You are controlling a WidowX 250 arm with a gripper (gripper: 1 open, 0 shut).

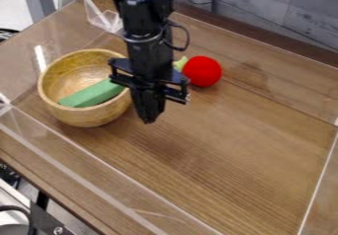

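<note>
My black gripper (138, 106) hangs in the middle left of the camera view, shut, with nothing visible between its fingers, just right of a tan bowl (66, 76). A green oblong object (90, 95) lies inside the bowl, partly hidden by the gripper. A red round object (204, 70) sits on the wooden table (251, 155) behind and right of the gripper. A small light green object (181, 62) beside it is partly hidden by the arm.
The table is clear to the right and in front. Its raised back edge runs along the top right. A black cable lies at the lower left corner.
</note>
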